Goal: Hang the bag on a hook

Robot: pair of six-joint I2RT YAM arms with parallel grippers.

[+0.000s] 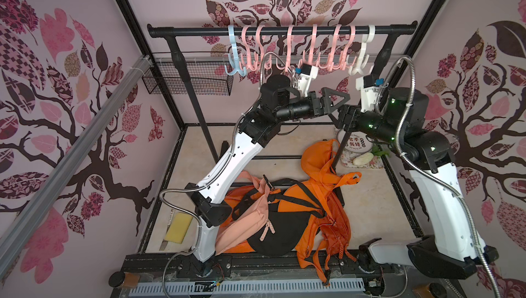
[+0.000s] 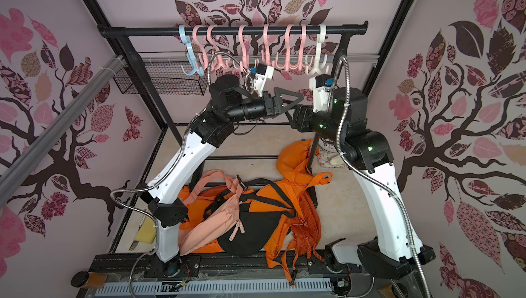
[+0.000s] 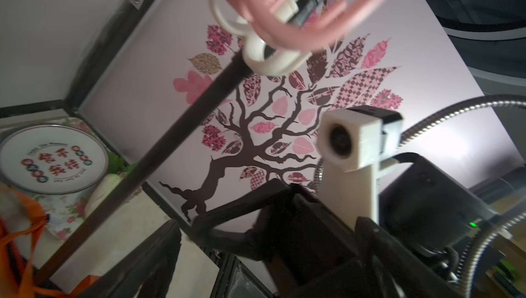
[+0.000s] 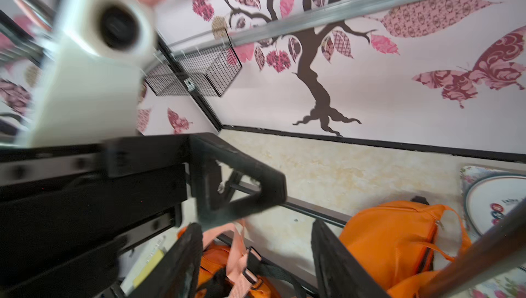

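The orange bag [image 1: 296,199] lies heaped on the floor under the rack, a pink bag [image 1: 243,221] beside and on it. Pink hooks [image 1: 312,46], a light-blue hook [image 1: 233,57] and a white hook [image 1: 362,51] hang from the black bar [image 1: 202,32]. My left gripper [image 1: 334,102] is raised below the hooks, open and empty. My right gripper [image 1: 346,117] faces it closely at nearly the same height; its fingertips stand apart in the right wrist view, with nothing held. Both stand well above the bags.
A wire basket [image 1: 186,79] is at the back left. A round plate [image 3: 52,158] and a pale vegetable [image 1: 362,158] lie at the back right, a yellow sponge [image 1: 178,226] at the front left. Rack legs run down both sides.
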